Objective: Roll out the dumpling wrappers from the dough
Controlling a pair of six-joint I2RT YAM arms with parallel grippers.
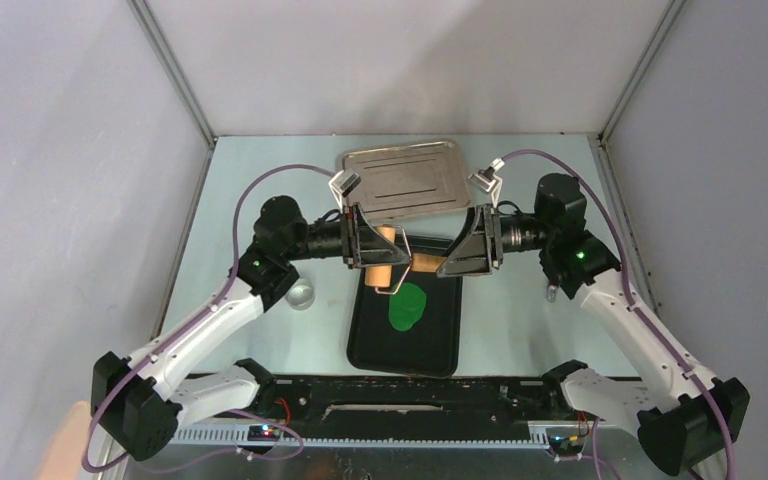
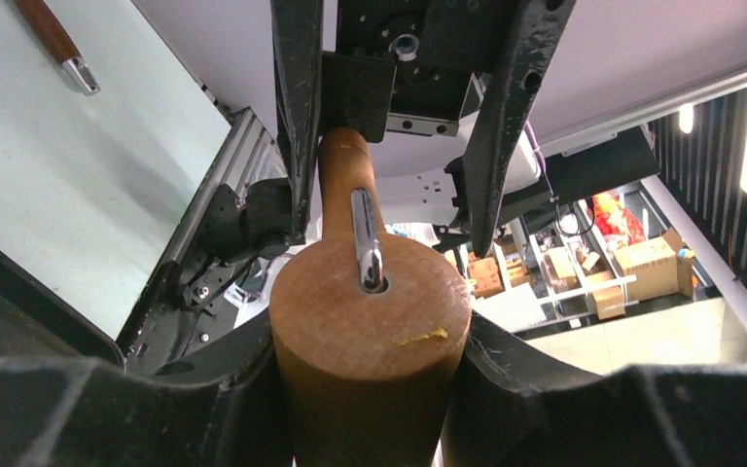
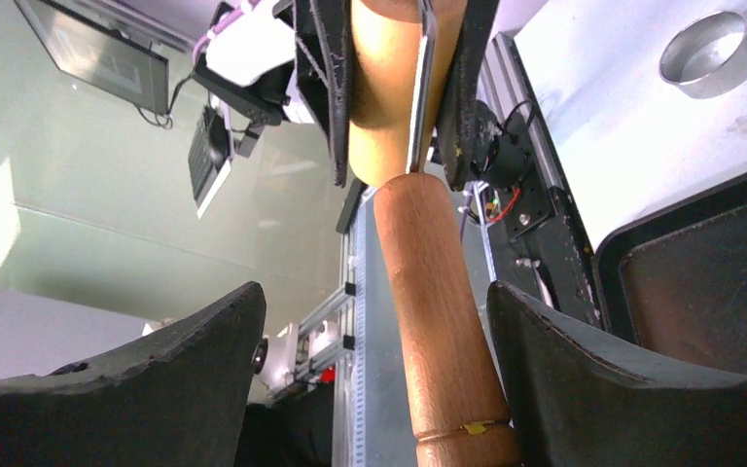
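Observation:
Both grippers meet above the black tray (image 1: pixel 365 340). My left gripper (image 1: pixel 380 255) is shut on the wooden roller (image 1: pixel 380 272) of a rolling pin with a bent metal frame; in the left wrist view the roller (image 2: pixel 370 311) fills the fingers. The pin's wooden handle (image 1: pixel 425 262) points toward my right gripper (image 1: pixel 450 260). In the right wrist view, that handle (image 3: pixel 433 302) lies between my right gripper's open fingers. A green dough piece (image 1: pixel 407 305) lies in the tray below.
A steel tray (image 1: pixel 405 175) lies at the back. A small metal ring (image 1: pixel 299 294) sits left of the black tray. A wood-and-metal tool (image 2: pixel 63 53) lies on the table.

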